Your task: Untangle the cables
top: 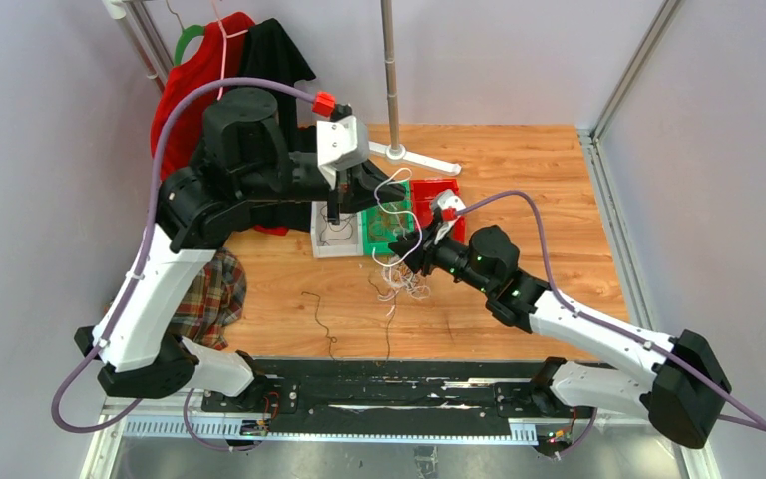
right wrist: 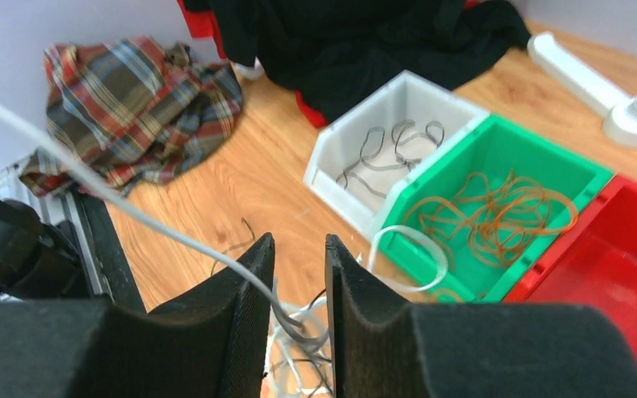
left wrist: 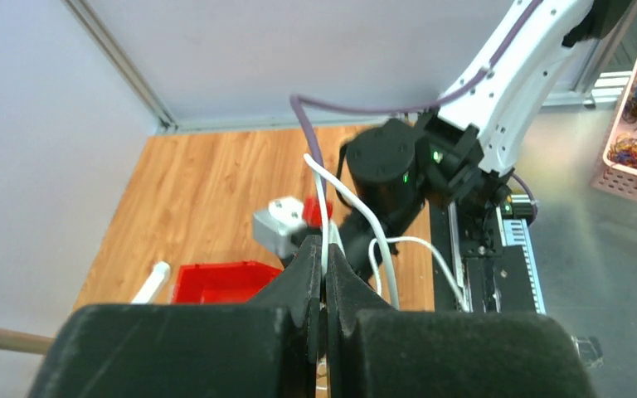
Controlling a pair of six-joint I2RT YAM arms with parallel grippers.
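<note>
A white cable [top: 420,235] hangs in the air between the two grippers, its lower part bunched in a tangle [top: 399,284] with darker and orange strands. My left gripper [top: 401,190] is high, its tips together on the thin white cable; in the left wrist view, the strand [left wrist: 323,224] rises from between the fingertips. Lower and to the right, my right gripper [top: 399,249] has its fingers drawn in round the same cable, a narrow gap showing between the tips. In the right wrist view, the strand [right wrist: 191,240] crosses one finger and dips between both.
Behind the tangle stand a white bin [right wrist: 398,104] with grey cables, a green bin [right wrist: 506,137] with orange cables and an empty red bin [right wrist: 622,240]. A dark thin wire [top: 321,317] lies on the wood at front left. The table's right side is clear.
</note>
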